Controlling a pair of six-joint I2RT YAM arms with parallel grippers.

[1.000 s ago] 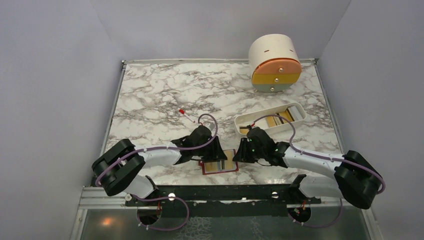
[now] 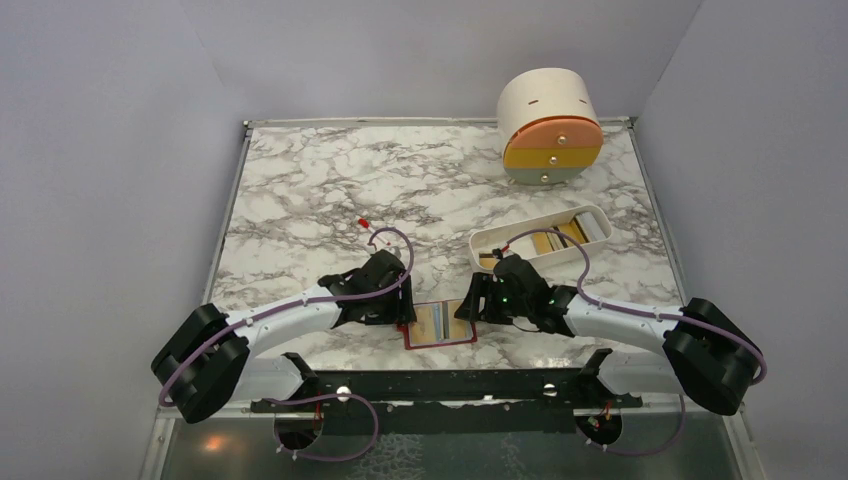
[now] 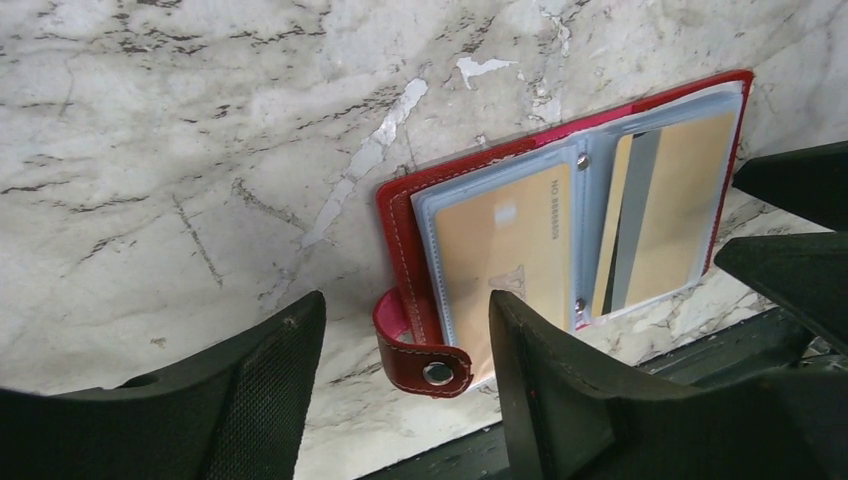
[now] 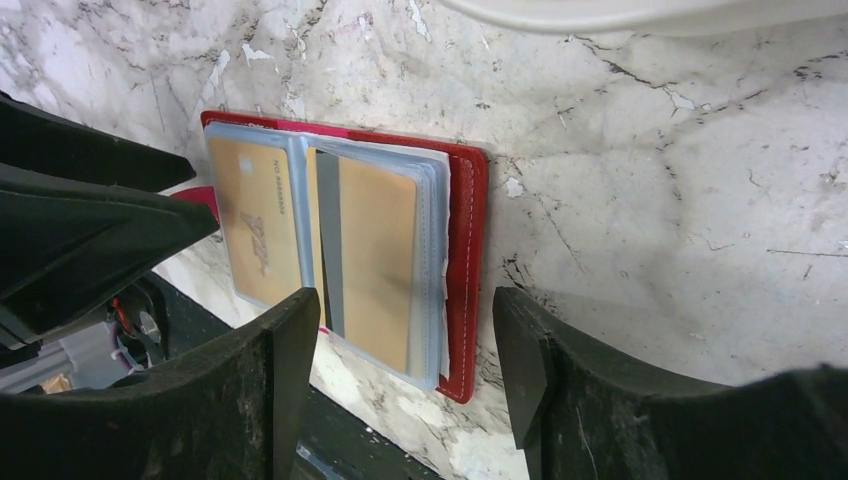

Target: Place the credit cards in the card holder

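The red card holder [image 2: 440,345] lies spread open at the table's front, between the two grippers. Tan cards show in both of its sides: one card [image 3: 500,250] fills the left sleeve, and a card with a grey stripe [image 4: 375,260] sits in the right sleeve. The snap strap [image 3: 425,362] curls up at the holder's left edge. My left gripper is open above that left edge, empty. Over the right edge, my right gripper is also open, with nothing gripped; the holder's red border shows between its fingers.
A white tray [image 2: 500,235] with several more cards stands just behind my right gripper. At the back right is a drawer cabinet [image 2: 550,125]. A small red-tipped item [image 2: 364,223] lies behind the left gripper. The table's back left is clear.
My left gripper has moved leftward from over the middle of the holder to its left edge. The right gripper has barely shifted, and the holder lies in the same place.
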